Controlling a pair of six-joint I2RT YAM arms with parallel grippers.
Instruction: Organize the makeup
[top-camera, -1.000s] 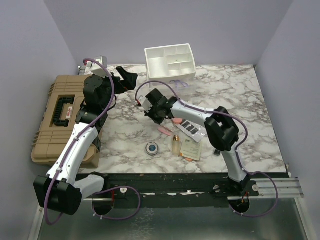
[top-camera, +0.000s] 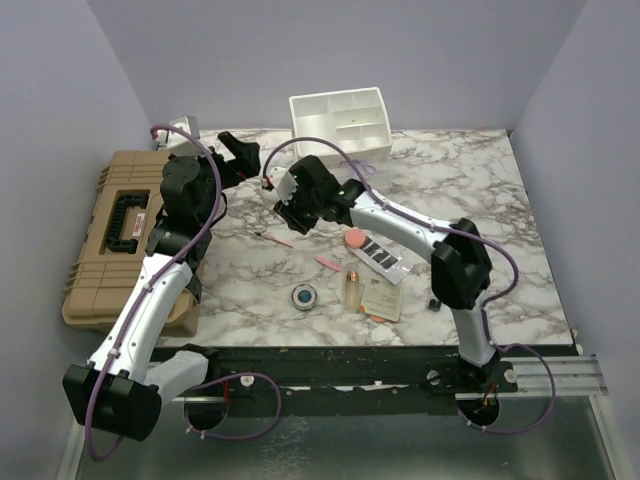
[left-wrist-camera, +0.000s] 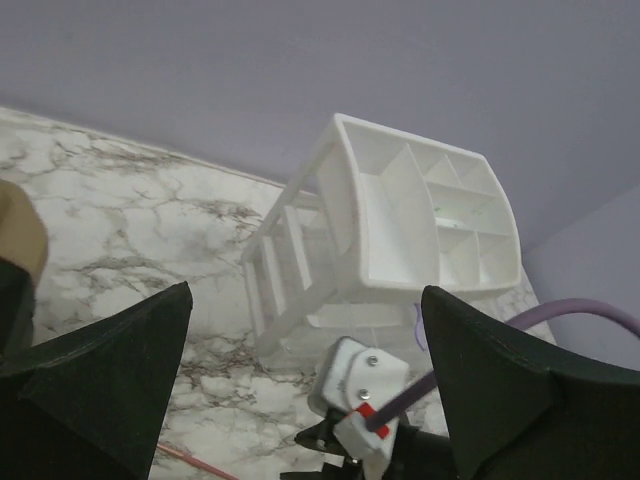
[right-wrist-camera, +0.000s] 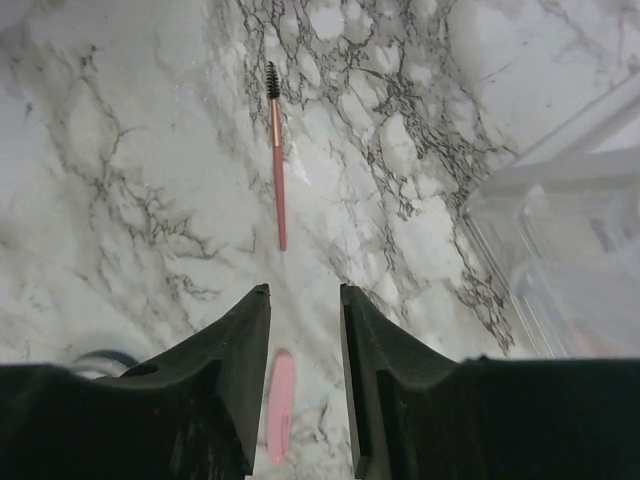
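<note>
A white compartment organizer (top-camera: 340, 108) stands at the back; in the left wrist view it is the stepped organizer (left-wrist-camera: 390, 210). My left gripper (top-camera: 245, 160) is raised at the left, open and empty (left-wrist-camera: 310, 350). My right gripper (top-camera: 290, 215) hangs over the middle, part open and empty (right-wrist-camera: 305, 295). A thin spoolie brush (right-wrist-camera: 280, 190) and a pink tool (right-wrist-camera: 281, 400) lie below it. Also on the table are a round pot (top-camera: 304, 297), a bottle (top-camera: 352, 290), a pink disc (top-camera: 355, 237), a palette (top-camera: 382, 260) and a beige compact (top-camera: 382, 300).
A tan case (top-camera: 110, 270) fills the left side. The marble table's (top-camera: 480, 190) right part is mostly clear. Walls bound the back and sides.
The left arm has shifted slightly leftward. The right gripper is higher over the table and slightly further left than a second ago.
</note>
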